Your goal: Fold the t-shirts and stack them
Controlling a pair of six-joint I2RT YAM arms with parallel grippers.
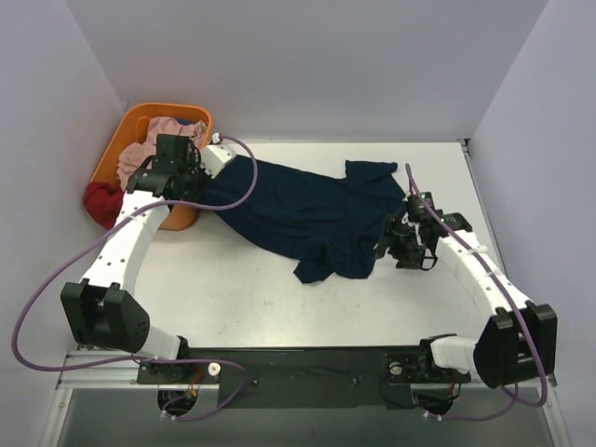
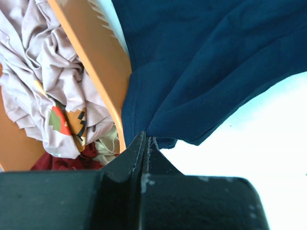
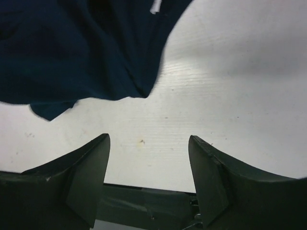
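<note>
A navy blue t-shirt [image 1: 307, 205] lies spread and rumpled across the table, its left end reaching the orange bin. At that end, in the left wrist view, the closed tips of my left gripper pinch the shirt's edge [image 2: 163, 105], right beside the bin wall. My right gripper stands open over bare table, with no cloth between its fingers. The shirt's dark fabric [image 3: 120, 57] lies ahead of those fingers in the right wrist view. In the top view the right arm partly covers the shirt's right side.
The orange bin [image 1: 138, 114] at the back left holds a pale pink garment [image 1: 149, 144] and a dark red one [image 1: 102, 202]. White table [image 1: 242, 298] is bare in front of the shirt. Purple cables run along both arms.
</note>
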